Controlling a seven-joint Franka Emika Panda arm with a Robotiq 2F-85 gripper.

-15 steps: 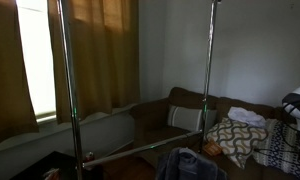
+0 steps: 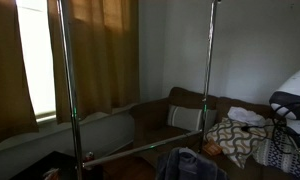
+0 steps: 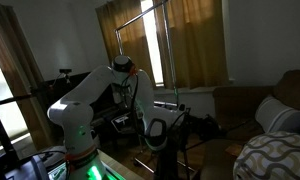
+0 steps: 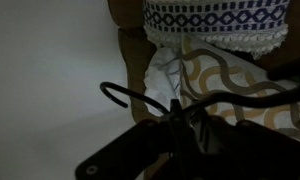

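A black clothes hanger crosses the wrist view, its curved hook (image 4: 115, 95) pointing left and its dark arm (image 4: 255, 100) running off to the right. My gripper, dark at the bottom of that view, is shut on the hanger near the base of the hook. The fingertips are hard to make out in the dim light. A metal clothes rack (image 2: 207, 75) stands in exterior view 1, with a lower crossbar. From the right edge of that view reaches my white arm (image 2: 295, 85).
Behind the rack is a brown couch (image 2: 150, 118) with a patterned pillow (image 2: 235, 138) and a white cloth (image 2: 247, 117). A dark garment (image 2: 188, 165) lies low in front. Tan curtains (image 2: 100, 60) hang by the window. Space between the rack's poles looks open.
At the right edge of exterior view 1, my white arm has come further into the picture, moving left. The rack and couch stay as they were.
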